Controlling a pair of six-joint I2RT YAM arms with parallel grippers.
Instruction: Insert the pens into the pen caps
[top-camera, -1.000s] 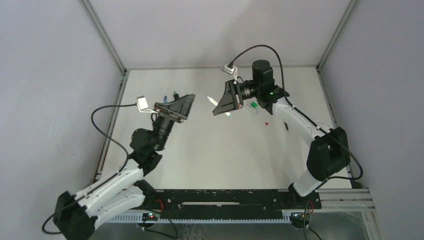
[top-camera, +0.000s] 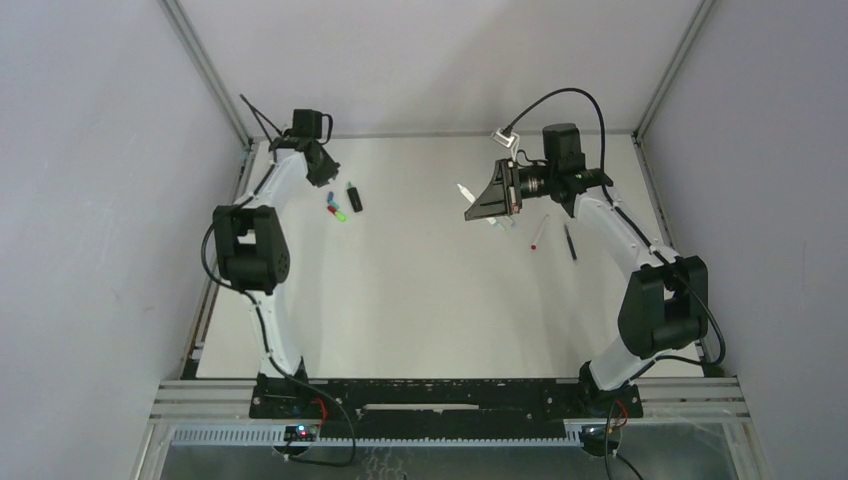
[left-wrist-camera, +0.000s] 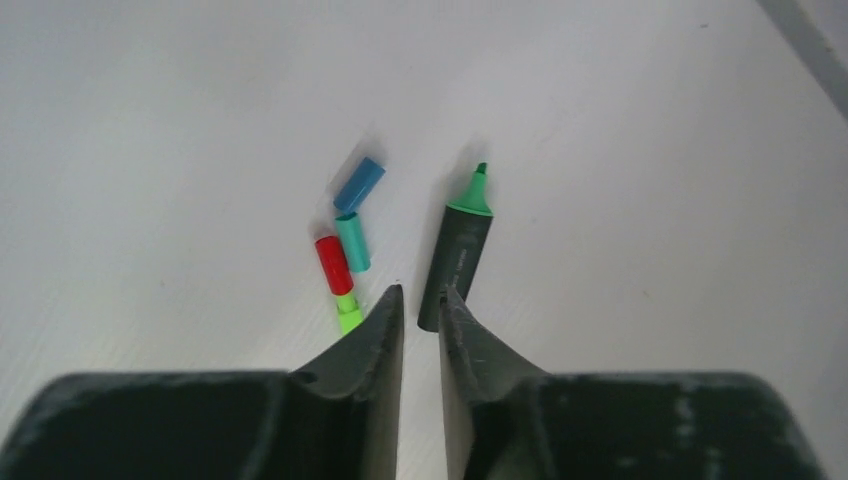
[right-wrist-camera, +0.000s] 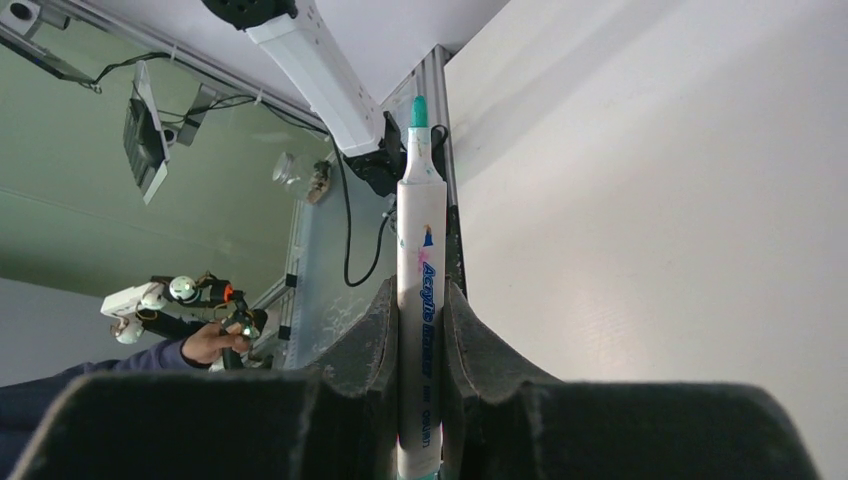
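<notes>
My right gripper is shut around the body of a white marker (right-wrist-camera: 420, 255); its bare teal tip points away from the fingers. In the top view that marker (top-camera: 467, 193) is held right of centre. My left gripper is partly open, with a narrow empty gap between its fingers. Ahead of it in the left wrist view lie small caps: a blue cap (left-wrist-camera: 360, 184), a teal cap (left-wrist-camera: 352, 242), a red cap (left-wrist-camera: 334, 265) and a light green cap (left-wrist-camera: 349, 312). A black marker with a green tip (left-wrist-camera: 458, 250) lies beside them, partly behind one fingertip.
Right of the right gripper, a slim pen with a red end (top-camera: 540, 232) and a dark pen (top-camera: 570, 242) lie on the table. Part of a pale pen (top-camera: 506, 222) shows by that gripper. The table's middle and front (top-camera: 430, 310) are clear.
My left arm has swung from near the middle to the back left, uncovering the caps and black marker. The right gripper has shifted right with the white marker.
</notes>
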